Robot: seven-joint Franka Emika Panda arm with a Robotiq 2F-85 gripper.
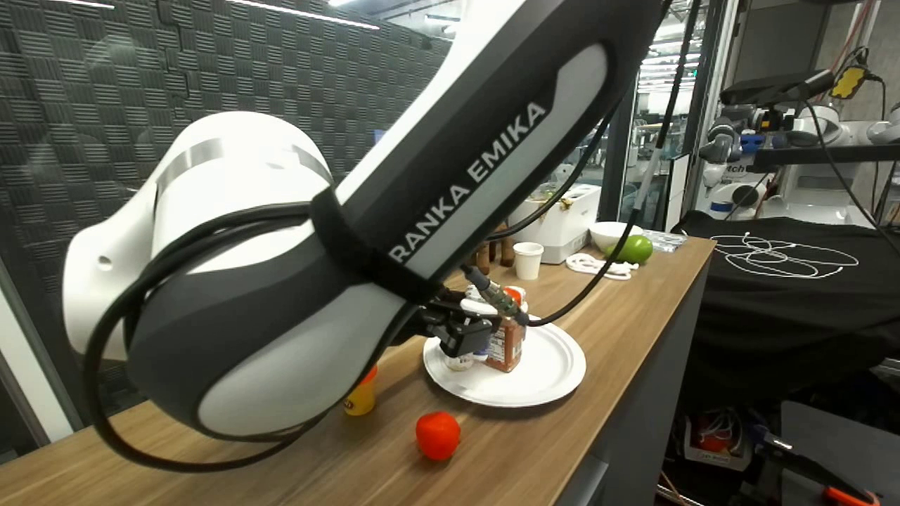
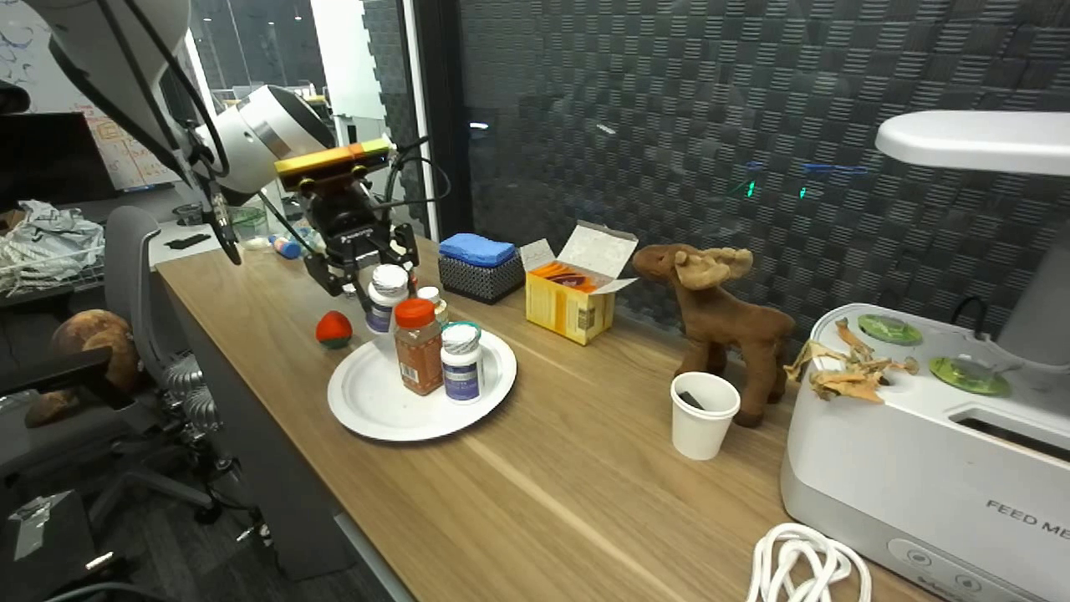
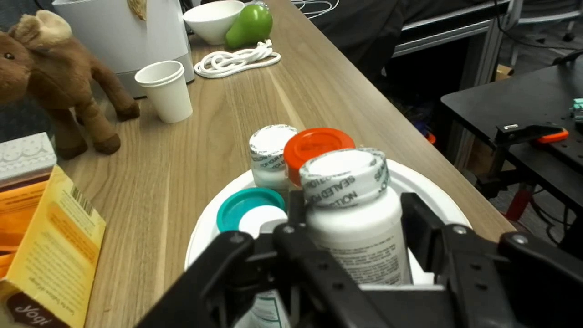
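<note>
My gripper is shut on a white bottle (image 3: 355, 235) with a foil-sealed top, one finger on each side. In exterior view 2 this bottle (image 2: 386, 298), with a purple label, is upright and seems slightly raised above the left part of the white plate (image 2: 361, 416). Close beside it on the plate stand a red-lidded spice jar (image 2: 418, 351) and a second white bottle (image 2: 462, 369). A teal lid (image 3: 227, 210) and a small white cap (image 3: 257, 218) show left of the held bottle in the wrist view. The arm partly hides my gripper in exterior view 1.
A red fruit-like object (image 1: 438, 435) lies on the table near the plate, with a yellow tub (image 1: 361, 398) behind. A tea box (image 2: 572, 301), toy moose (image 2: 717, 311) and paper cups (image 2: 702, 416) line the back. Bare table lies right of the plate in exterior view 2.
</note>
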